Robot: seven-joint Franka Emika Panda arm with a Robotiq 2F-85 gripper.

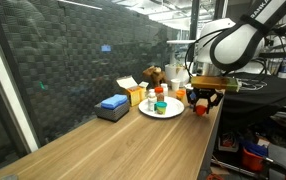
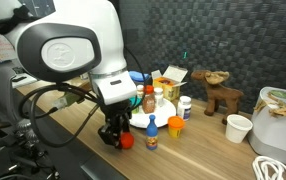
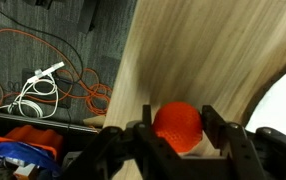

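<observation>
Between the fingers of my gripper [image 2: 120, 132] is a small item with a round orange-red top [image 3: 178, 124]; the fingers are shut on it. In exterior view 1 the gripper [image 1: 202, 99] and this red item [image 1: 200, 109] are low at the right edge of the wooden table. The wrist view has the red top at the bottom centre, with dark fingers on both sides of it. Its lower part is hidden, so I cannot tell whether it touches the table.
A white plate [image 1: 173, 109] holding several small bottles and jars lies left of the gripper. Close by stand a blue bottle [image 2: 151, 133] and an orange cup [image 2: 176, 127]. A toy moose [image 2: 215, 92] and white cup [image 2: 237, 128] are farther off. The table's left half [image 1: 93, 150] is clear.
</observation>
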